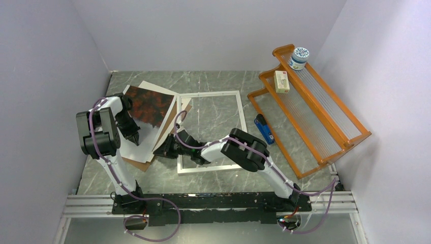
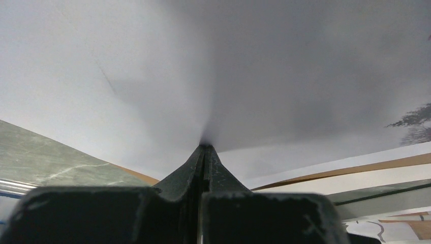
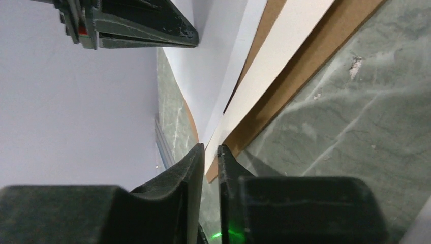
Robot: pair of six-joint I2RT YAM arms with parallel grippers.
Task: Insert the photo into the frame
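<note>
The photo (image 1: 150, 108), a pale sheet with a dark red picture, lies at the left over a white sheet (image 3: 284, 51) and a brown board (image 3: 300, 81). My left gripper (image 1: 136, 140) is shut, its tips down on the photo's pale part (image 2: 284, 101); nothing shows between them. At the stack's near right corner is my right gripper, its fingers slightly apart with a narrow gap. The white sheet's corner appears in line with that gap; whether it lies between the fingers I cannot tell. The white frame (image 1: 241, 109) lies flat to the right, partly beneath my right arm.
Right of the frame lies a blue tool (image 1: 264, 129). A wooden rack (image 1: 305, 119) stands beyond it, bearing a jar (image 1: 299, 58) and a small box (image 1: 281, 82). Bare marble table (image 1: 218, 81) shows behind the frame. Walls close in on both sides.
</note>
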